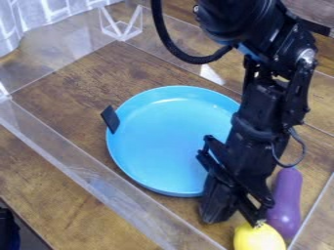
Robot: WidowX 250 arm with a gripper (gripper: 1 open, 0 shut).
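My black gripper point(229, 195) points down at the right side of a blue plate point(156, 137), low over the tray floor by the plate's front right rim. It looks shut; I cannot see anything held between its fingers. A purple elongated object point(286, 200) lies just right of the gripper, and a yellow object point(259, 238) sits at the bottom right, in front of it.
A clear plastic wall point(65, 161) runs diagonally along the left and front. A small dark tab point(111, 118) is at the plate's left rim. Bare wooden floor point(78, 88) is open at the back left.
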